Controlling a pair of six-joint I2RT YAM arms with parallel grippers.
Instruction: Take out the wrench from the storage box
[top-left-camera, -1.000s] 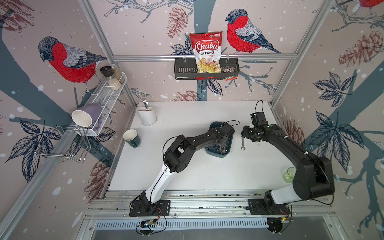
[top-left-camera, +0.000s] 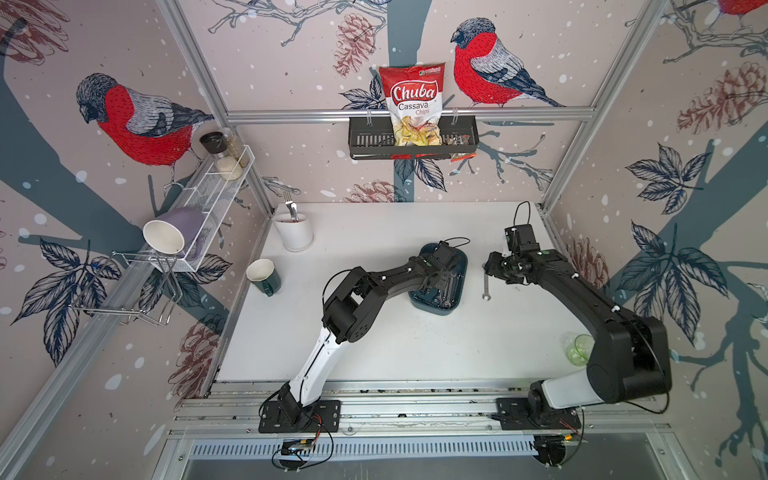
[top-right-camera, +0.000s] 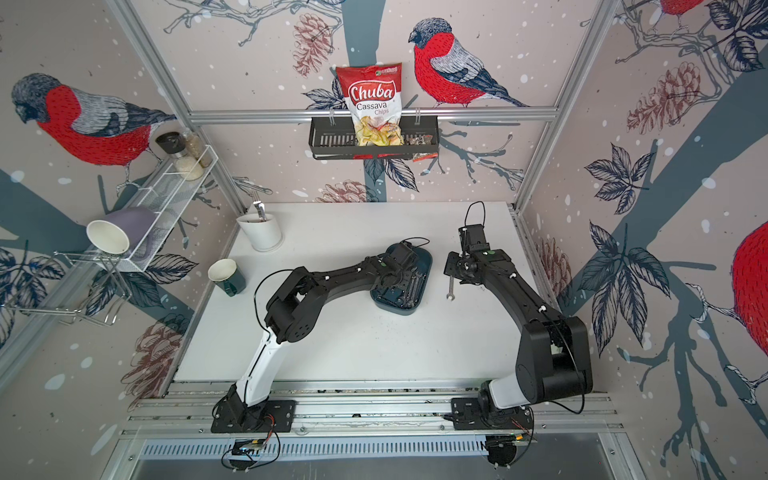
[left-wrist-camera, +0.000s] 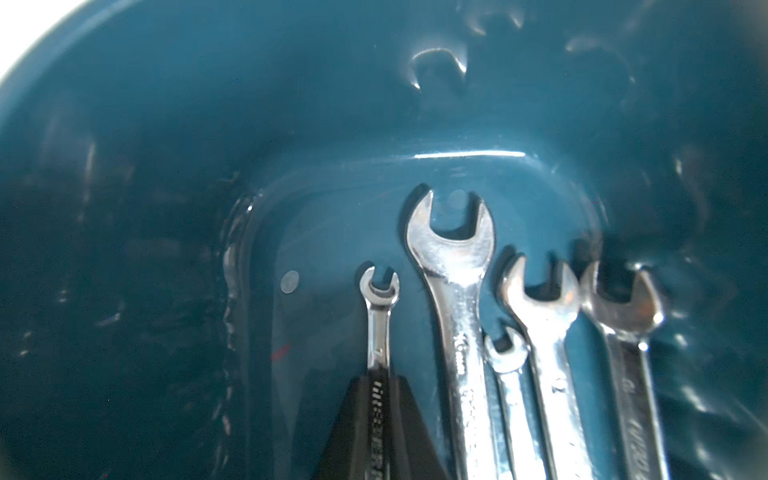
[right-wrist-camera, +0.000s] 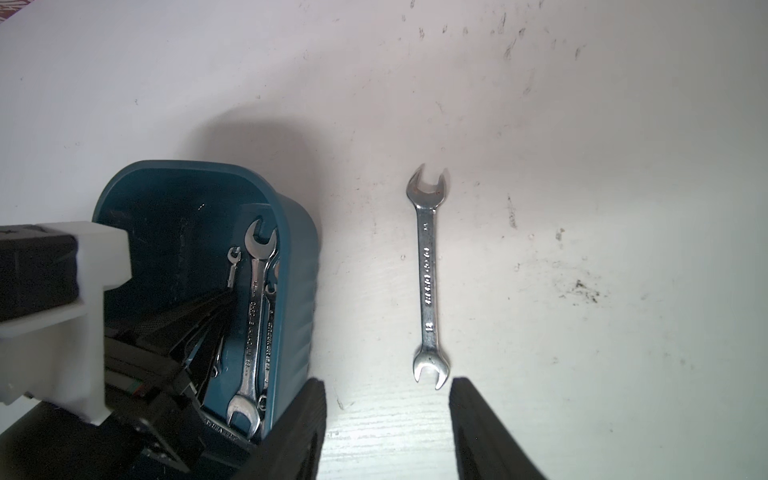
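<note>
A teal storage box (top-left-camera: 433, 309) stands mid-table, with several silver wrenches on its floor. My left gripper reaches down inside it, shut on the shank of a small open-ended wrench (left-wrist-camera: 378, 320), whose head shows past the fingertips; its far end is hidden from the left wrist view. To the right of it lie a large wrench (left-wrist-camera: 460, 336), apart from the fingers, and others. Outside the box, a silver wrench (right-wrist-camera: 428, 276) rests on the white table. My right gripper stands open above the table, nothing between its fingers, just short of that wrench's near end.
A white cutlery holder (top-left-camera: 293, 230) and a green-and-white mug (top-left-camera: 263, 276) stand on the left. A green glass (top-left-camera: 579, 349) is at the right, near the right arm. The front middle of the table is clear.
The left arm has shifted slightly left. The right arm has barely moved.
</note>
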